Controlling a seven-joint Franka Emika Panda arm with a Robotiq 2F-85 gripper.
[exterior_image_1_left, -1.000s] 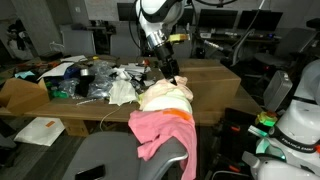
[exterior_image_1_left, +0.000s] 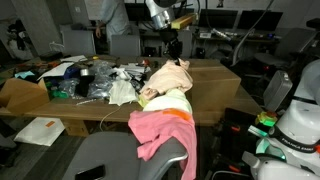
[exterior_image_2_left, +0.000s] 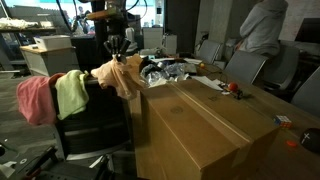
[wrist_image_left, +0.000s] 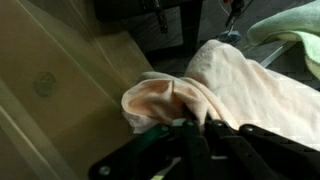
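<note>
A peach cloth (exterior_image_1_left: 170, 77) hangs bunched from my gripper (exterior_image_1_left: 177, 58), which is shut on its upper part. In exterior view 2 the same cloth (exterior_image_2_left: 119, 78) droops below the gripper (exterior_image_2_left: 118, 57), beside the far end of the cardboard box. The wrist view has the bunched cloth (wrist_image_left: 205, 88) running up to the dark fingers, whose tips are partly buried in it. A pale green cloth (exterior_image_2_left: 72, 94) and a pink cloth (exterior_image_2_left: 37, 98) lie draped side by side; the peach cloth's lower end comes close to the green one.
A large brown box (exterior_image_2_left: 195, 125) stands beside the draped cloths. Behind, a table holds plastic bags (exterior_image_1_left: 98, 84) and clutter. A grey chair (exterior_image_1_left: 110, 155) fills the front, with a black phone (exterior_image_1_left: 90, 171) on it.
My gripper has risen with the peach cloth, which is now bunched higher and spreads less over the green cloth. The pink cloth looks unmoved.
</note>
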